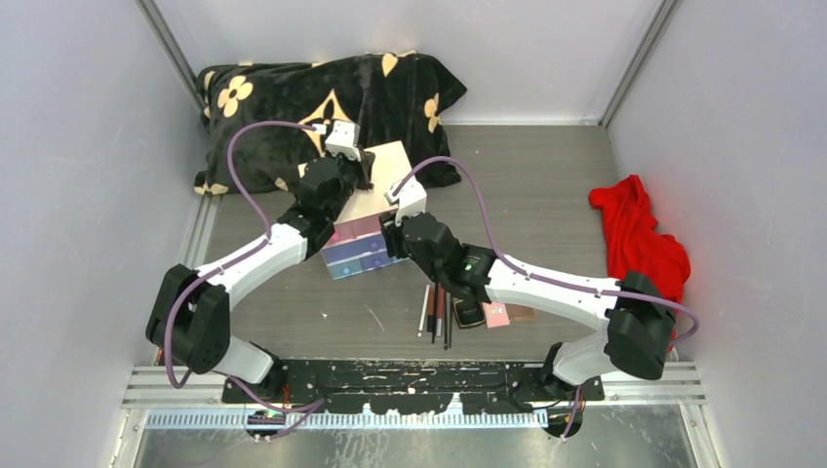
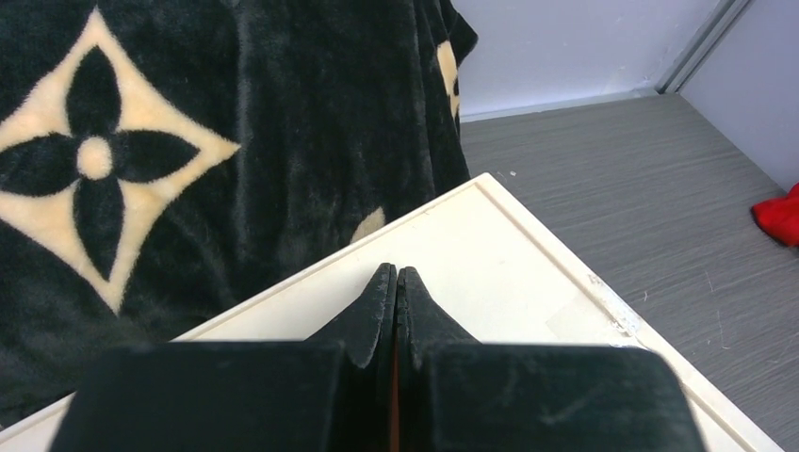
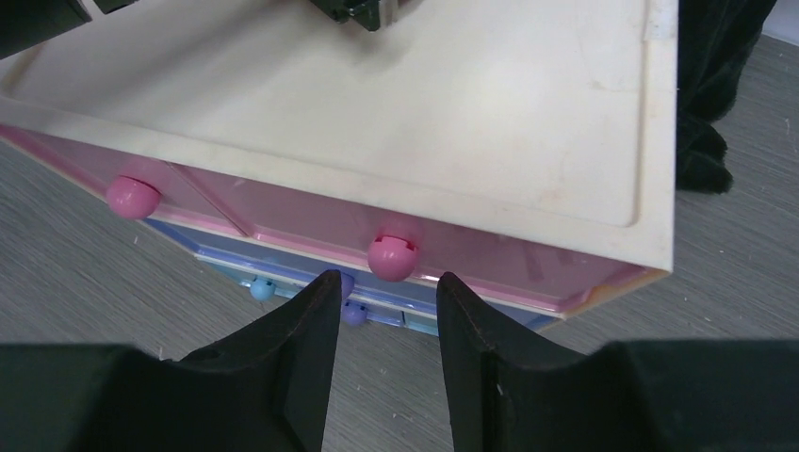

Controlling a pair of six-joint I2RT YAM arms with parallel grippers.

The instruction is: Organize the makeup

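A drawer box with a cream top (image 1: 385, 161) and pink, blue and teal drawers (image 1: 356, 255) stands at the centre. My left gripper is shut at the cream lid (image 2: 509, 264), nothing visible between its fingers. My right gripper is open in front of the box, its fingers either side of and just below a pink knob (image 3: 392, 258). Makeup pencils (image 1: 435, 317), a black compact (image 1: 469, 314) and a pink palette (image 1: 495, 314) lie on the floor at the front, partly under my right arm.
A black patterned blanket (image 1: 254, 107) lies behind the box. A red cloth (image 1: 634, 229) is at the right wall. The floor is clear at back right and front left.
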